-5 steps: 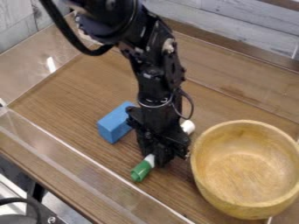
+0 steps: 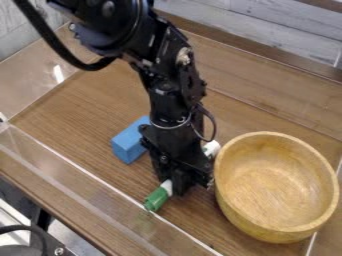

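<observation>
My black gripper [image 2: 181, 175] points down at the front middle of the wooden table, shut on a small object with a green end [image 2: 156, 199] and a pale section, which lies at a slant near the table's front edge; the fingertips are largely hidden by the gripper body.
A blue block [image 2: 130, 141] sits left of the gripper. A large tan bowl [image 2: 275, 195] fills the right front, with the white far end of the held object [image 2: 210, 148] by its left side. The table [image 2: 254, 90] is clear toward the back.
The gripper has shifted slightly left, and the green object with it. The bowl and blue block look nearly unchanged.
</observation>
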